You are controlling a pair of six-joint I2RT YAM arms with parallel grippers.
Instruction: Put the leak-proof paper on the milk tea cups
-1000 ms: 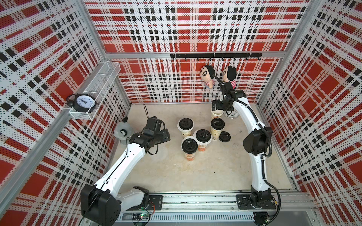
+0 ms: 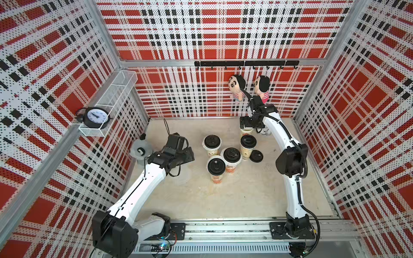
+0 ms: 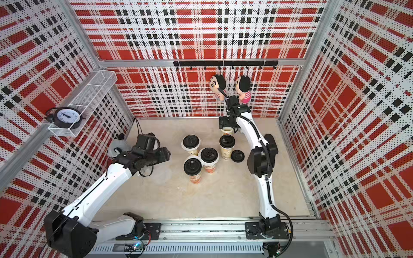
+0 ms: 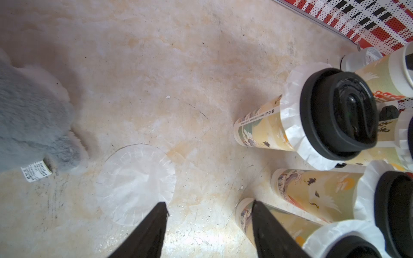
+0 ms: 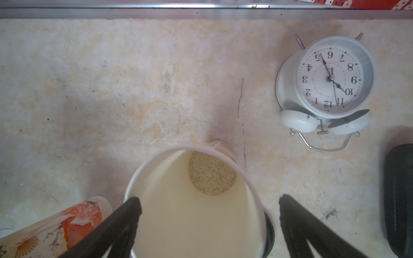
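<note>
An uncovered cup (image 5: 193, 215), with grainy stuff at its bottom, stands at the back of the table. My right gripper is open over it, one finger on either side of the rim; whether they touch it I cannot tell. A round white sheet of paper (image 4: 136, 185) lies flat on the left of the table. Above and beside that sheet my open left gripper has nothing between its fingers. Several cups wear black lids, among them one at back left (image 2: 212, 142) and one in front (image 2: 216, 166); frilly paper shows under lids (image 4: 299, 116) in the left wrist view.
A loose black lid (image 2: 256, 156) lies right of the cups. A white alarm clock (image 5: 331, 79) sits right of the open cup. At far left is a grey plush toy (image 4: 34, 116). The table's front (image 2: 223, 202) is otherwise clear.
My right gripper has shifted slightly left and a little lower at the open cup. The left arm and the lidded cups have stayed put.
</note>
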